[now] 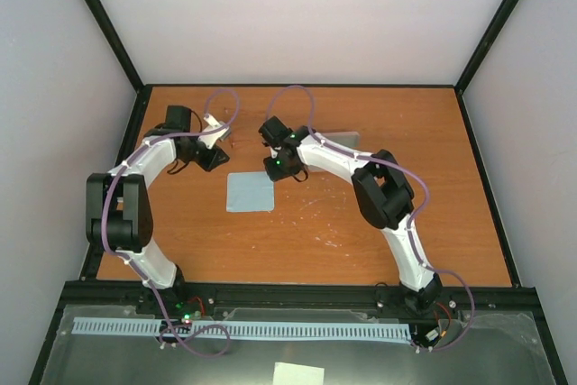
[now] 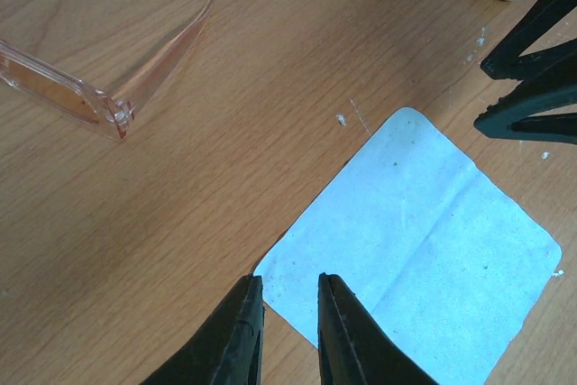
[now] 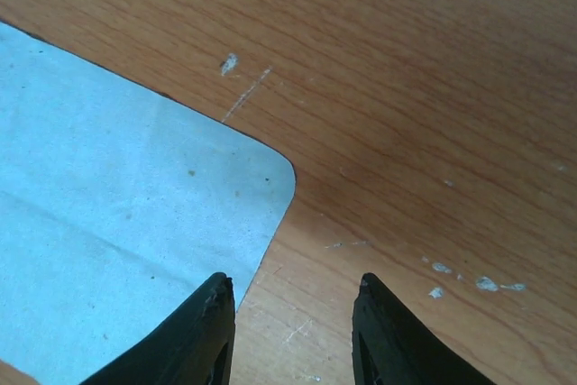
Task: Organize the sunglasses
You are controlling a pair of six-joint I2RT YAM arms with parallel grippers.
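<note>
A light blue cloth [image 1: 250, 191] lies flat mid-table. Clear pinkish sunglasses [image 2: 126, 107] lie on the wood beyond it in the left wrist view, only partly in frame. My left gripper points down above the table between cloth and sunglasses, its fingertips fairly close together; I see nothing clearly held between them. My right gripper is over the cloth's corner, fingers apart with nothing between them. Its black fingers also show at the upper right of the left wrist view.
A pale grey case [image 1: 338, 140] sits behind the right arm, its corner in the left wrist view. The front and right of the table are bare wood. Dark frame edges and walls border it.
</note>
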